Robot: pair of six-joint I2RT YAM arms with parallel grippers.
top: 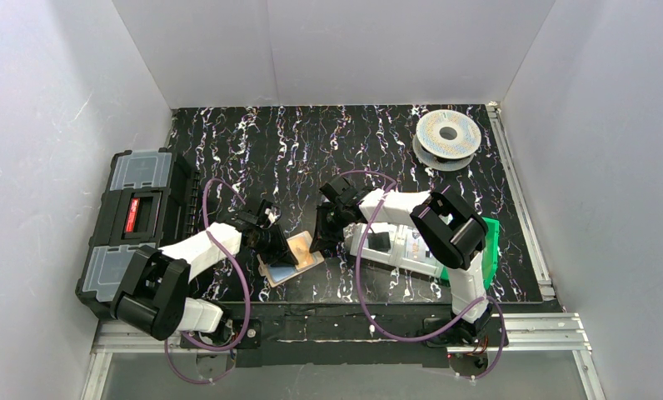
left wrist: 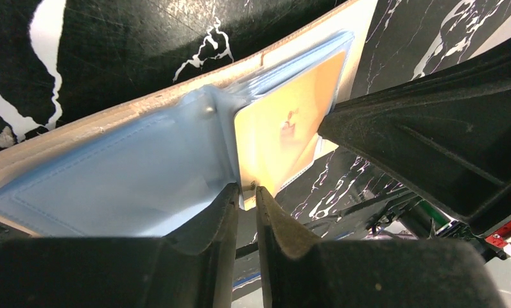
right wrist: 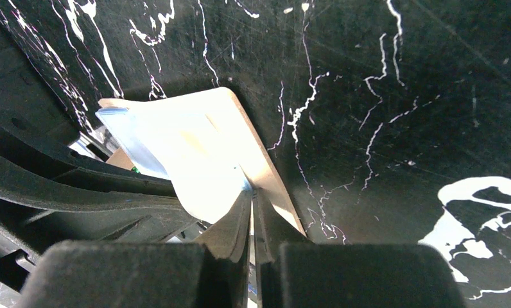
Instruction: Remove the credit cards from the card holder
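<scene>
The card holder (top: 282,273) lies opened out on the black table, tan at its border with blue-tinted clear sleeves inside. An orange card (left wrist: 285,122) stands tilted in the sleeves on its right half. At the card's near corner, my left gripper is closed around the thin edge, which shows between its tips. My right gripper has its fingers nearly together on a sleeve edge by the holder's border, at the card's opposite side. Glare washes out the sleeves in the right wrist view, so how many cards are inside is hidden.
A black toolbox (top: 137,217) stands at the left. White boxes (top: 411,246) and a green tray (top: 491,250) lie under and beside the right arm. A cable spool (top: 447,137) sits at the back right. Behind the holder, the table is bare.
</scene>
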